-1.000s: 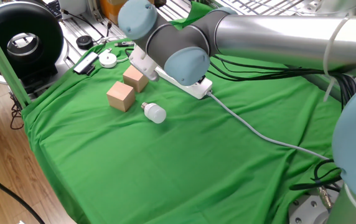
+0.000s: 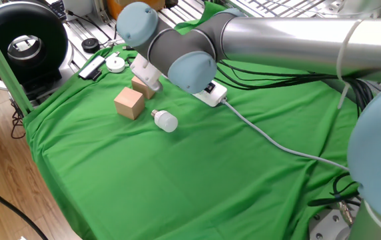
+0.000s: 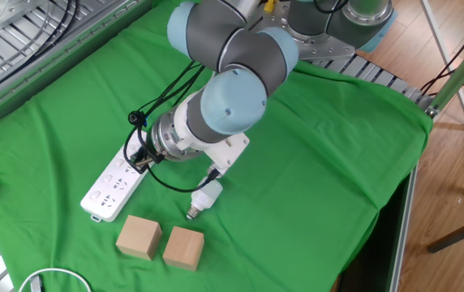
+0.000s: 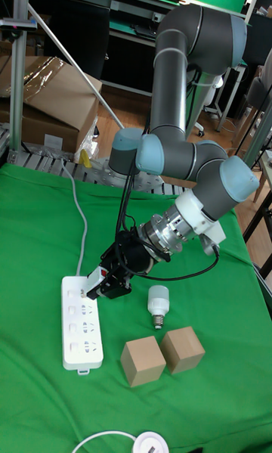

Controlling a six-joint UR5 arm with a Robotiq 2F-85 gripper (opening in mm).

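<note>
A white power strip [image 4: 81, 336] with several sockets lies on the green cloth. My gripper [image 4: 97, 283] tilts down at the strip's upper right edge in exterior view 3, close to the sockets; whether it touches is unclear. A small red and white piece [image 4: 97, 277] shows at its tip, and I cannot tell what it is or whether the fingers are closed on it. Exterior view 2 has the gripper [image 3: 140, 159] over the strip's cable-side half, mostly covered by the wrist and cables. From exterior view 1 the arm hides it.
Two wooden blocks [image 3: 139, 237] [image 3: 184, 248] stand side by side near the strip. Beside them a white bulb [image 2: 166, 121] lies on its side. A round white device [image 2: 115, 64] sits at the cloth's edge. The cloth's front part is bare.
In exterior view 1 the wrist has shifted to the left and slightly down over the last second, now covering more of the strip and one block. The blocks and bulb have stayed put.
</note>
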